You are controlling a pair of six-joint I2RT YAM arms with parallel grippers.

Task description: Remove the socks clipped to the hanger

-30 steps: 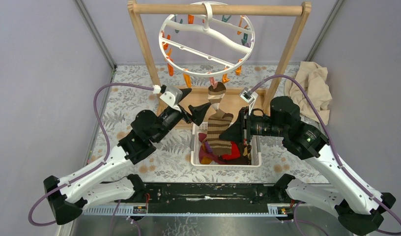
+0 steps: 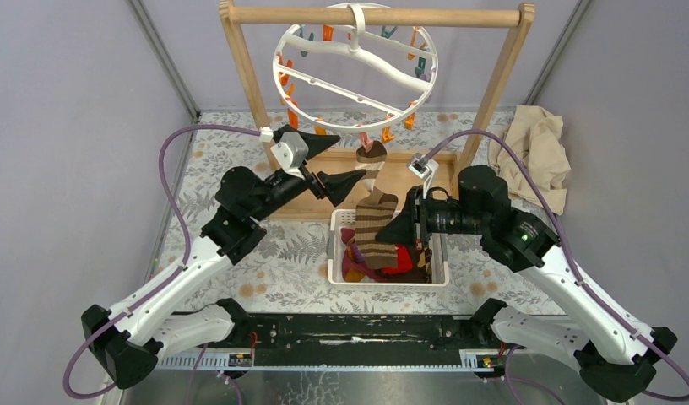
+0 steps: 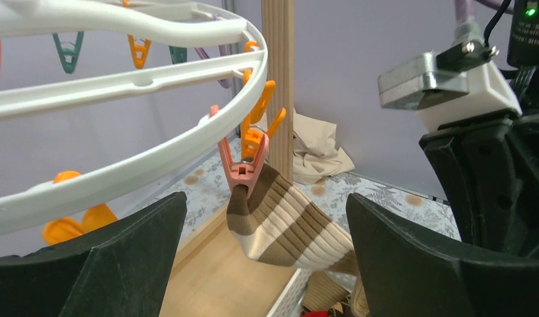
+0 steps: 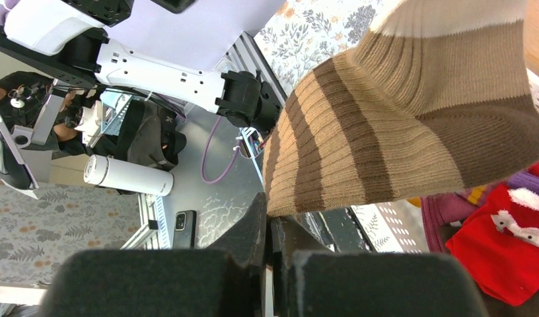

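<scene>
A brown and beige striped sock (image 2: 377,221) hangs from a pink clip (image 3: 243,173) on the white round hanger (image 3: 154,153). The clip still bites the sock's upper end. My left gripper (image 2: 352,159) stands open just below the hanger rim; in the left wrist view its spread fingers (image 3: 131,254) frame the clip and sock from either side, with neither visibly touching. Lower down, my right gripper is shut on the sock's lower edge, and the fabric stretches away from its fingertips.
Under the sock, a white basket (image 2: 334,261) holds several socks, including a red one (image 4: 501,241). Several empty clips line the hanger. A wooden frame (image 2: 375,16) carries the hanger, and beige cloth (image 2: 534,156) lies at the right.
Over the last second my left gripper has risen slightly toward the hanger and the sock's top, staying open. The right arm and the sock have barely shifted.
</scene>
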